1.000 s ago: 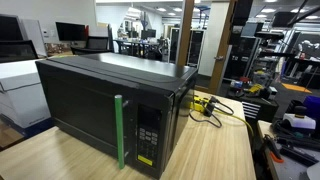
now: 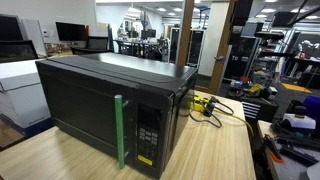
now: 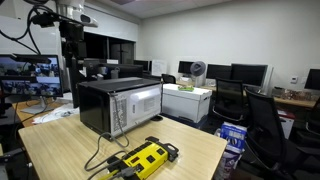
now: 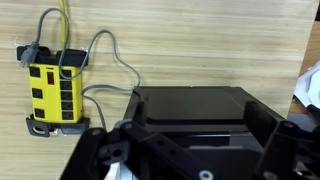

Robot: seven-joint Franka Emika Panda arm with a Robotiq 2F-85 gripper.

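A black microwave [image 2: 110, 105] stands on the wooden table, a green strip [image 2: 120, 132] running down its front beside the keypad. Its door looks closed. From exterior view 2 I see the microwave's [image 3: 135, 108] vented grey side and back. Looking down in the wrist view, the dark microwave top [image 4: 195, 103] lies beneath my gripper, whose fingers are spread wide apart with nothing held between them. The arm [image 3: 73, 45] hangs at the upper left in exterior view 2, near the microwave's right-hand end.
A yellow power strip [image 4: 57, 93] with grey cables lies on the table behind the microwave. White boxes [image 2: 22, 92] stand beyond the table on the left. Bare tabletop [image 4: 210, 45] shows around the microwave. Office chairs [image 3: 268, 115] stand off the table.
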